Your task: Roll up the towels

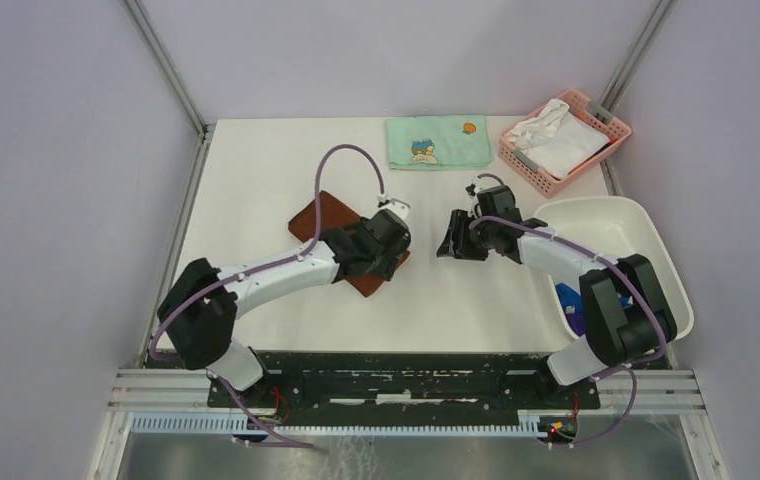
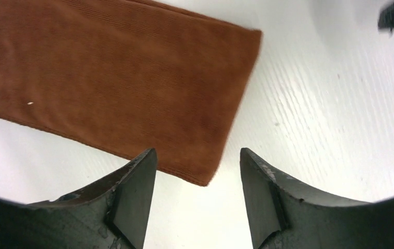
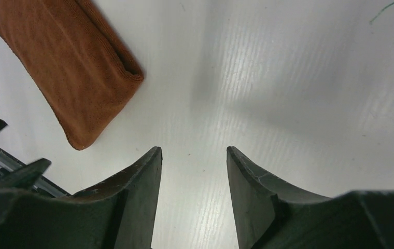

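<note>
A brown towel (image 1: pixel 329 216), folded into a long strip, lies flat and slanted on the white table. Over its lower right end hovers my left gripper (image 1: pixel 388 272), fingers spread apart with no cloth between them; in the left wrist view the towel's short end (image 2: pixel 205 150) appears beyond and between the fingertips. To the right of the towel, above bare table, is my right gripper (image 1: pixel 448 254), also open and empty. The right wrist view shows the towel's near end (image 3: pixel 104 98) at upper left, clear of the right fingers (image 3: pixel 145 179). In the top view the left arm covers part of the towel.
A folded green towel (image 1: pixel 456 150) with printed figures lies at the back. The pink basket (image 1: pixel 624 130) holds white cloths. At right a white bin (image 1: pixel 681 290) contains blue and purple rolls (image 1: pixel 574 318). Front-centre table is clear.
</note>
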